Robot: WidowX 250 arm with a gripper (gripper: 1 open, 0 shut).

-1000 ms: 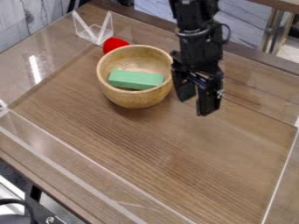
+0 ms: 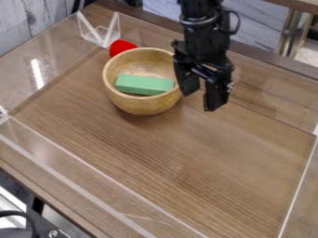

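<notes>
A wooden bowl (image 2: 147, 101) stands in the upper middle of the table, holding a green block (image 2: 145, 85) across its middle. The black arm comes down from the top, and its gripper (image 2: 200, 90) hangs open just right of the bowl's rim, with its fingers apart. I see nothing held between them.
A red round object (image 2: 122, 47) lies behind the bowl, beside a clear plastic item (image 2: 99, 30). The wooden table (image 2: 162, 177) is clear in front and to the right. A black cable shows at the bottom left corner.
The gripper has risen a little and shifted slightly left toward the bowl. The bowl and green block look unmoved.
</notes>
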